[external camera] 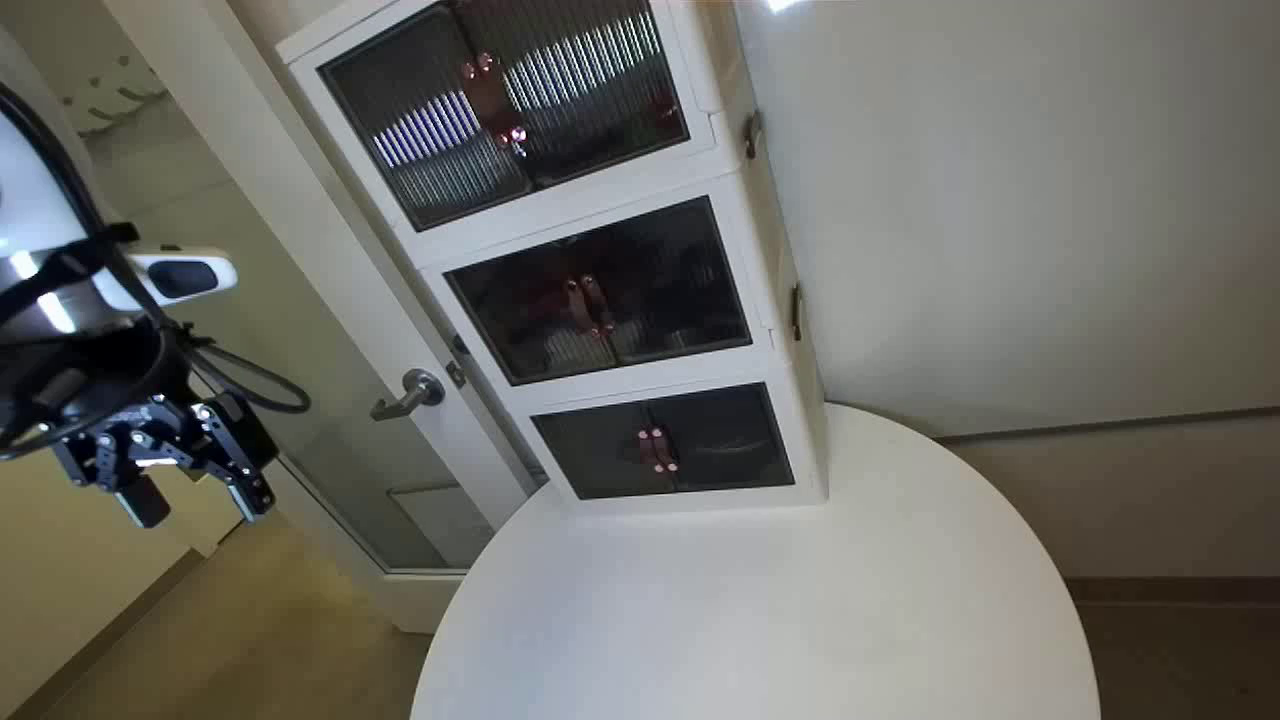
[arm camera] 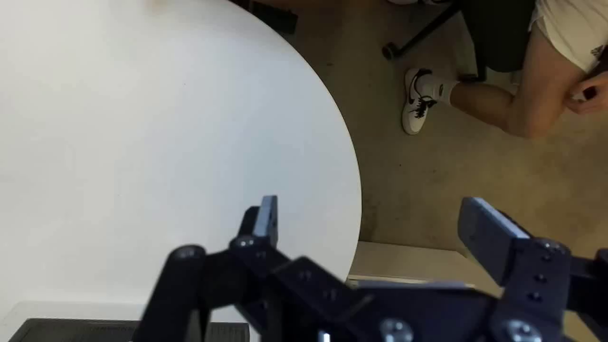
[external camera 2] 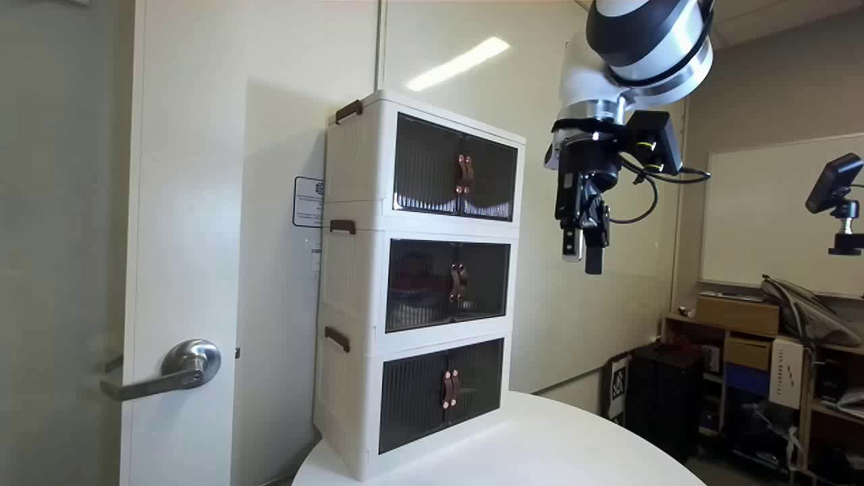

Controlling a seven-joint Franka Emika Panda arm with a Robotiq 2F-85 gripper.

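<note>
A white three-tier cabinet [external camera 2: 352, 275] with dark ribbed double doors stands on a round white table [external camera: 744, 600]. All three pairs of doors look closed, each with brown handles at the middle, such as the lower handles [external camera 2: 451, 389], middle handles [external camera 2: 459, 282] and top handles [external camera 2: 465, 174]. My gripper is open, its fingers wide apart with nothing between them. In exterior view 1 the gripper [external camera: 198, 510] hangs in the air to the left, clear of the cabinet. The wrist view looks down over the table's edge, with part of the cabinet at the bottom left.
A door with a metal lever [external camera 2: 166, 372] is beside the cabinet. One person's leg with a white shoe [arm camera: 416, 102] is on the floor past the table. Shelves with boxes [external camera 2: 737, 312] stand at the far right. The visible tabletop is bare around the cabinet.
</note>
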